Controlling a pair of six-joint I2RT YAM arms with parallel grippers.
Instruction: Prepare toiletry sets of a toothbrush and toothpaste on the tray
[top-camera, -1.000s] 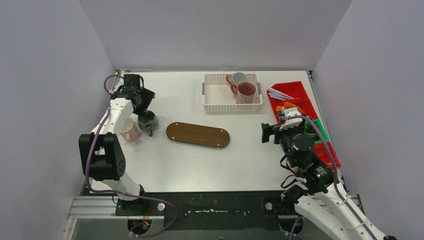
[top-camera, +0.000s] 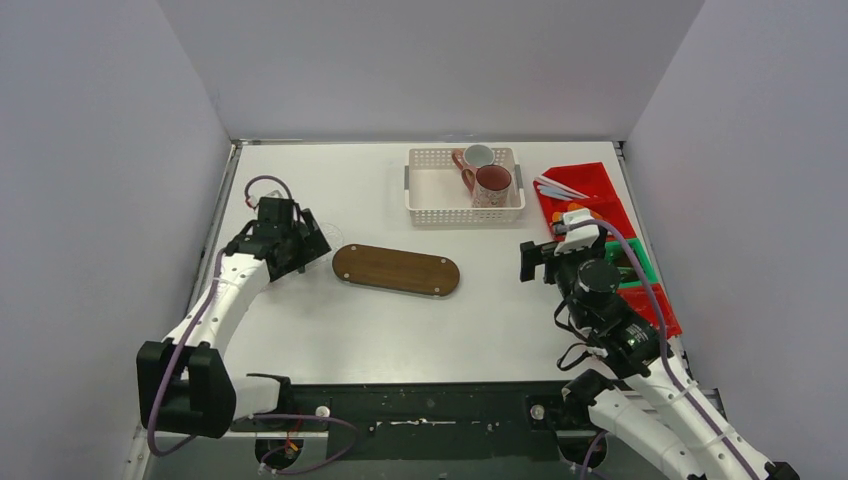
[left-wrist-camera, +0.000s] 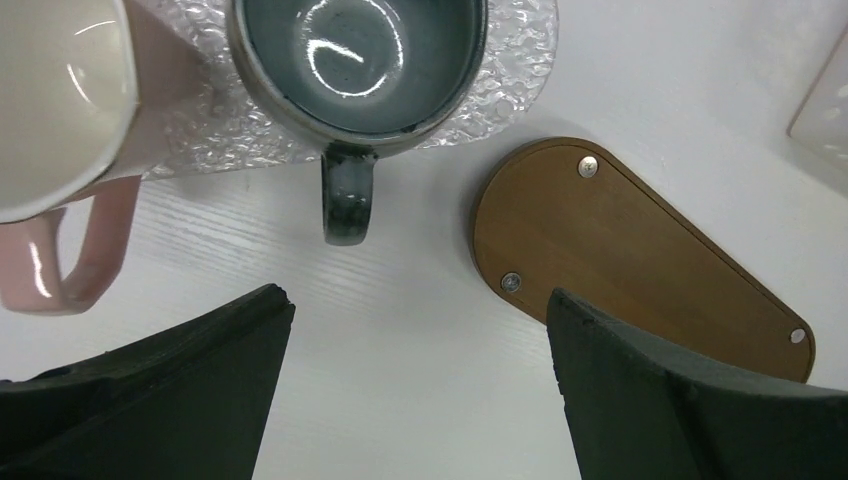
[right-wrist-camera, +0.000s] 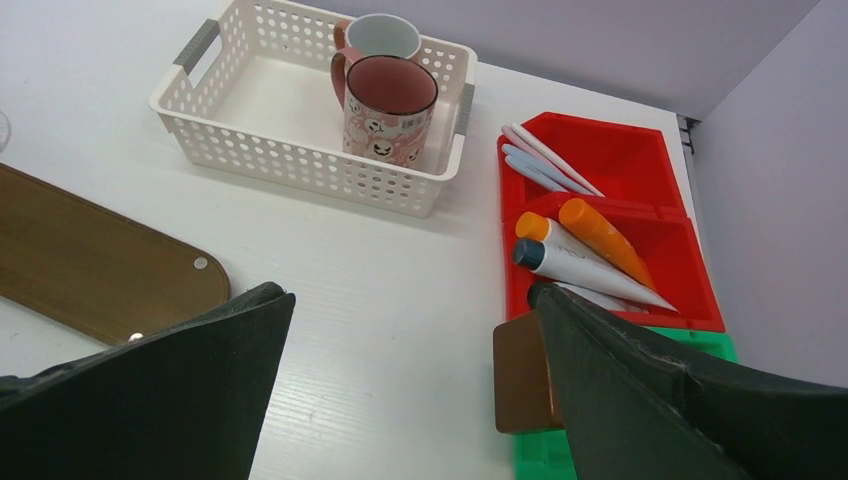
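Observation:
In the left wrist view, my left gripper is open with bare table between its fingers. Ahead of it are a dark green mug (left-wrist-camera: 347, 195), handle towards me, and a pink mug (left-wrist-camera: 105, 235), both on bubble wrap. The brown wooden tray (top-camera: 395, 270) lies empty in the middle of the table. On the right side my right gripper stands open, nothing held. Beyond it, slim pink, white and blue toothbrush-like sticks (right-wrist-camera: 540, 165) lie in a red bin (right-wrist-camera: 640, 165). Toothpaste tubes (right-wrist-camera: 590, 270) with orange and dark caps fill the red bin closer in.
A white basket (top-camera: 430, 214) at the back holds two mugs, the nearer one patterned (right-wrist-camera: 390, 125). A green bin (right-wrist-camera: 710, 343) and a brown boxy object (right-wrist-camera: 520, 375) are partly hidden by my right finger. Table in front of the tray is clear.
My left arm came forward from the back left over the mugs, now covering them in the top view. The right arm has shifted only slightly. The tray has not moved.

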